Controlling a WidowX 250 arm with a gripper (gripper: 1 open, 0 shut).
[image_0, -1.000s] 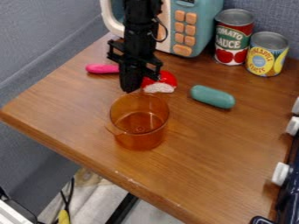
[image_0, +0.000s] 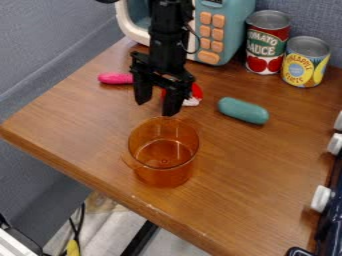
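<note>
My black gripper (image_0: 160, 92) hangs above the wooden table, just behind an orange transparent pot (image_0: 164, 160), with its fingers apart and no object visible between them. Behind it a red object with a white part (image_0: 190, 98) is partly hidden by the gripper. A pink elongated object (image_0: 115, 78) lies left of the gripper, and a teal cylinder (image_0: 243, 110) lies to its right.
A teal toy microwave (image_0: 218, 30), a tomato can (image_0: 266, 42) and a yellow can (image_0: 306, 62) stand at the back. Dark equipment with white knobs (image_0: 326, 215) lines the right edge. The table's front and left (image_0: 80, 130) are clear.
My gripper has shifted slightly right and its fingers appear more spread, covering more of the red object. The orange pot has shifted slightly toward the front; the other objects on the table look unmoved.
</note>
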